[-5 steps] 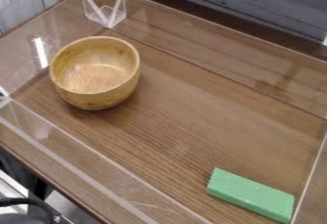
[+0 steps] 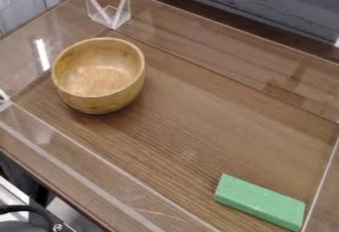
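A round wooden bowl (image 2: 98, 75) stands on the left part of the wooden table, empty as far as it shows. A green rectangular block (image 2: 259, 201) lies near the front right. A black cable or robot part (image 2: 30, 212) shows at the bottom left corner. No gripper can be made out with certainty in this view.
A clear plastic object (image 2: 109, 10) stands at the back left. A grey tiled wall (image 2: 272, 8) runs along the back. The middle and back right of the table are clear.
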